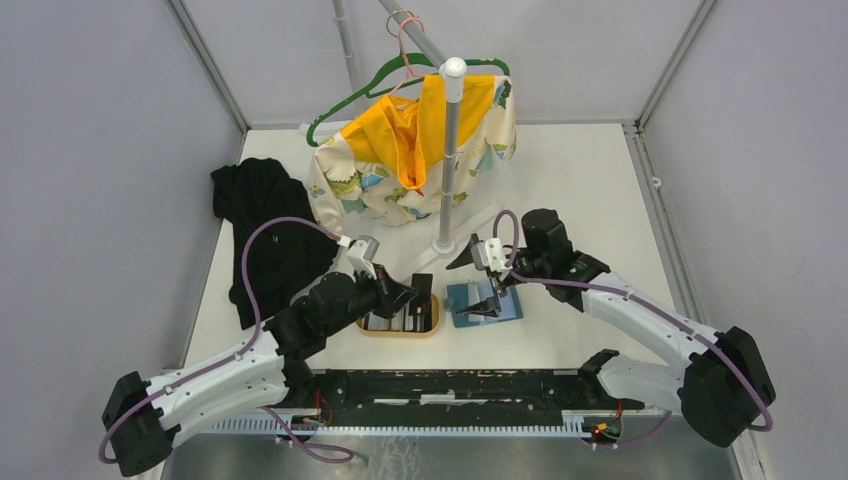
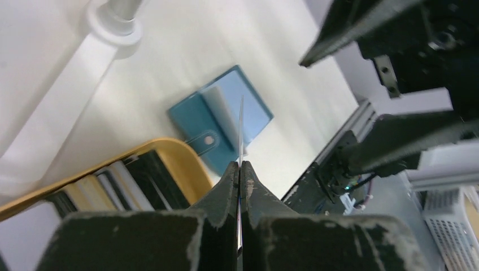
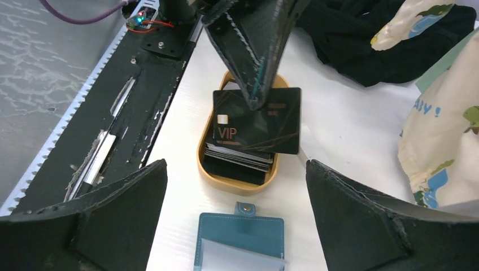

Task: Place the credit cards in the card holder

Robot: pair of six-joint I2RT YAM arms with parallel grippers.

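Observation:
A black VIP card [image 3: 257,131] is pinched in my left gripper, which is shut on it and holds it above the tan-rimmed box [image 3: 221,182]. Seen edge-on in the left wrist view, the card [image 2: 240,127] is a thin upright line. Several cards [image 2: 121,183] stand in the box. The blue card holder [image 1: 511,304] lies on the table with a pale flap or sleeve [image 2: 221,113] folded partly up. Above the holder my right gripper [image 1: 470,280] is spread wide open, nothing between its fingers.
A grey pole [image 1: 450,160] on a white foot stands behind the box. Patterned cloth [image 1: 370,185] hangs from a green hanger, and black cloth [image 1: 270,220] lies at left. The table's right side is clear.

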